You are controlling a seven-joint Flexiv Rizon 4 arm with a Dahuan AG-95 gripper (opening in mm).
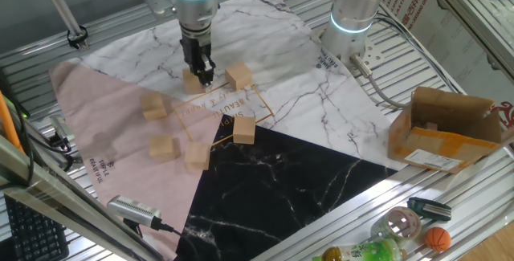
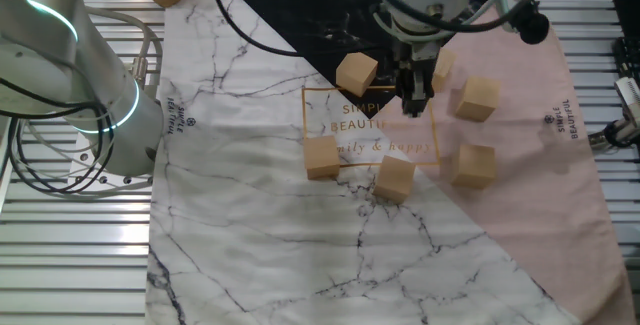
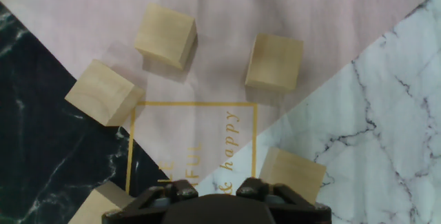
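Note:
Several plain wooden cubes form a loose ring on the cloth. In exterior view 1, one cube [image 1: 193,82] is partly hidden behind my gripper [image 1: 208,79], and another cube [image 1: 238,75] sits just to its right. Lower down are a cube on the black part [image 1: 244,130] and a cube at the pink edge [image 1: 197,156]. The wrist view has my two fingertips apart at the bottom edge, with no cube between them. A cube [image 3: 295,174] lies just right of the fingers, and a cut-off cube [image 3: 102,207] to their left. My gripper [image 2: 414,108] hangs over the ring in exterior view 2.
An open cardboard box [image 1: 446,128] stands at the right, off the cloth. A glass jar [image 1: 401,223], an orange ball [image 1: 437,238] and a green bottle [image 1: 365,250] are at the front right. A small camera [image 1: 135,211] is at the front left. Much of the marble-patterned cloth [image 2: 250,245] is bare.

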